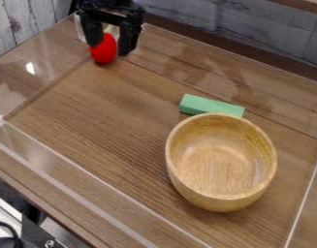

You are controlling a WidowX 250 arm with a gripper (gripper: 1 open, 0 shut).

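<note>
My dark gripper [107,29] is at the top left of the camera view, over a red object [104,48] that stands on the wooden table near the far edge. Whether the fingers are open or shut on it cannot be told at this size. A pale object behind the red one is partly hidden by the gripper.
A green block [211,107] lies at centre right, just above a large wooden bowl [220,160] at the lower right. The middle and left of the table [89,126] are otherwise clear. A dark cable shows at the lower left corner.
</note>
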